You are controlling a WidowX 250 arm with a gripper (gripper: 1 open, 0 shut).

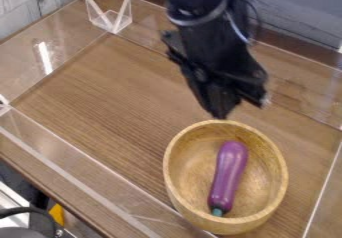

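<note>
My gripper (201,92) is a large dark arm end that fills the upper middle of the camera view, above a wooden bowl (178,182). Whether its fingers are open or shut is not clear. A purple eggplant-like object (230,172) with a green tip lies inside the bowl, apart from the gripper.
A wooden tabletop (94,102) spreads clear to the left of the bowl. A clear plastic V-shaped piece (107,12) stands at the back left. Dark objects sit at the bottom left edge.
</note>
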